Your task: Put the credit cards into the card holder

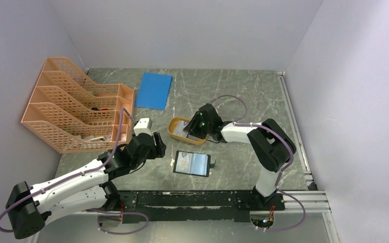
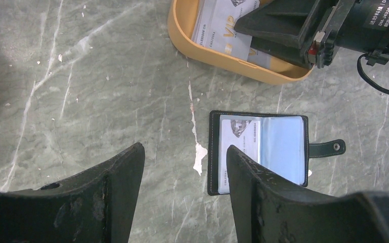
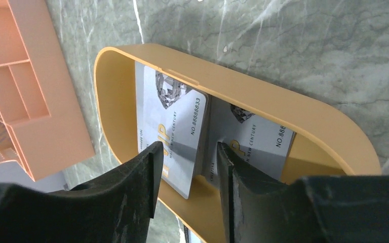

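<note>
In the top view the black card holder (image 1: 192, 163) lies spread flat at the front middle. The left wrist view shows a card with a diamond picture in the holder's left half; its strap (image 2: 327, 148) points right. Behind it stands a tan tray (image 2: 230, 63) with grey VIP cards (image 3: 170, 121) stacked at one end and another card (image 3: 254, 139) lower beside them. My right gripper is open at the tray, its fingers near the stack's edge, nothing held. Left of the holder, my left gripper has its fingers apart over bare table.
A pinkish slotted organizer (image 1: 81, 109) fills the left side of the table. The blue sheet (image 1: 153, 91) lies flat behind the tray. Table surface at the back right is clear.
</note>
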